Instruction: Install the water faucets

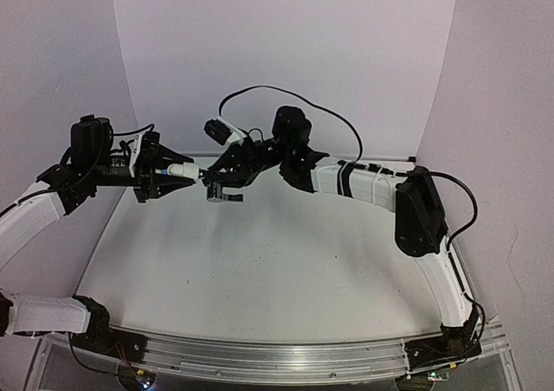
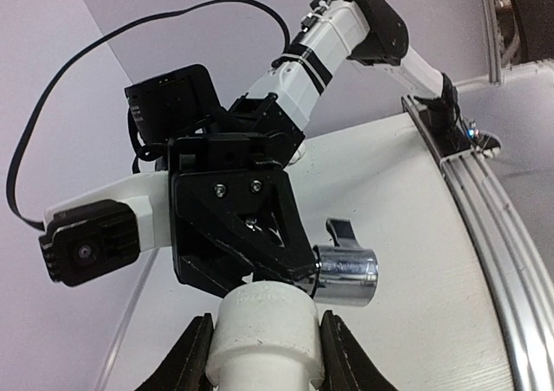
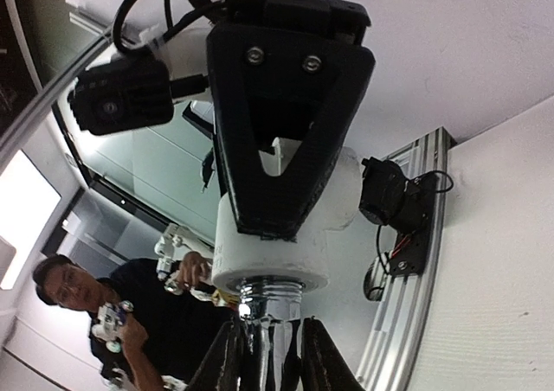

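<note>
A white pipe fitting (image 2: 264, 335) sits between the fingers of my left gripper (image 1: 164, 172), which appears shut on it. My right gripper (image 1: 216, 175) is shut on the chrome faucet (image 2: 346, 274) from the opposite side. In the right wrist view, the faucet's shiny neck (image 3: 270, 348) lies between the fingertips and its end meets the mouth of the white fitting (image 3: 270, 257). How deep it sits inside is hidden. In the top view, the faucet's lever (image 1: 232, 198) points right. Both pieces are held up clear of the table (image 1: 260, 270).
The table below is bare in the middle. A metal rail (image 1: 286, 361) runs along its front edge. My right forearm (image 1: 363, 183) reaches across the right half, its cable (image 1: 454, 188) looping outward. A person (image 3: 130, 322) is visible in the right wrist view.
</note>
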